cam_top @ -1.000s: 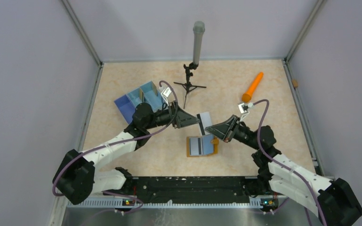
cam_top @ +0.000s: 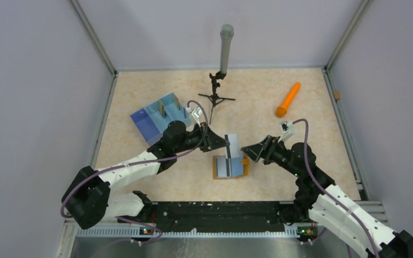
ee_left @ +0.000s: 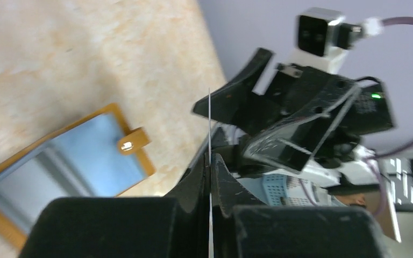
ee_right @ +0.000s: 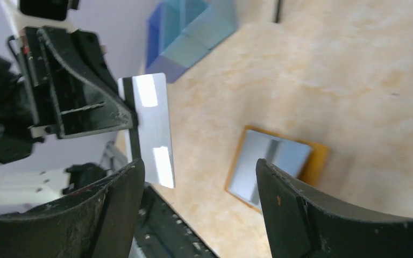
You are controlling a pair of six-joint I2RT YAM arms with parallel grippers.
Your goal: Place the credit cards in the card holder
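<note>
A white card [cam_top: 233,145] with a dark stripe hangs above the table's middle, my left gripper [cam_top: 226,143] shut on its striped side. In the left wrist view the card [ee_left: 210,123] is edge-on, a thin line rising from the closed fingertips. The right wrist view shows the card's face [ee_right: 153,123]. My right gripper is open and empty, its fingers wide apart, to the right of the card. Below lies the card holder [cam_top: 214,167], orange-brown edged, with a striped card [ee_right: 251,161] and a strap [ee_left: 133,141] at one side.
A blue compartment box [cam_top: 149,115], with brownish pieces in it, stands at the back left, partly behind the left arm. A tripod [cam_top: 215,98] and an orange cone-like object [cam_top: 287,100] are at the back. Open table lies right of the holder.
My right gripper has let go of the card. The right arm has tilted and drawn slightly away; the card hangs more upright.
</note>
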